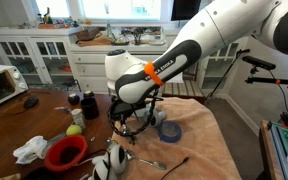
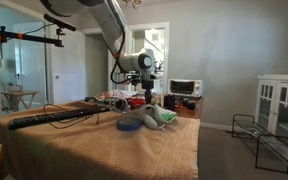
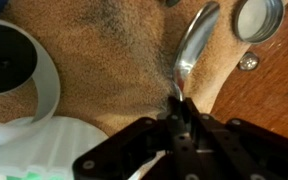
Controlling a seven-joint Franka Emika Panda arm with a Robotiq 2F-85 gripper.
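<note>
In the wrist view a metal spoon (image 3: 192, 48) has its bowl pointing away from my gripper. Its handle runs down to the dark fingertips, where the near end is hidden. The fingers are close together there, and I cannot tell whether they grip the handle. Tan cloth lies beneath the spoon. Exterior view 1 has my gripper (image 1: 123, 116) pointing down low over the cluttered table, its tips hard to make out among the items. From exterior view 2 the gripper (image 2: 148, 93) is small, above the far part of the table.
A white rounded object (image 3: 49, 148) and a round metal lid or tin (image 3: 257, 18) flank the spoon. A red bowl (image 1: 66, 152), a blue round item (image 1: 170, 132) and the white headset-like object (image 1: 109, 162) surround the gripper. The cloth (image 1: 209, 145) is mostly clear at right.
</note>
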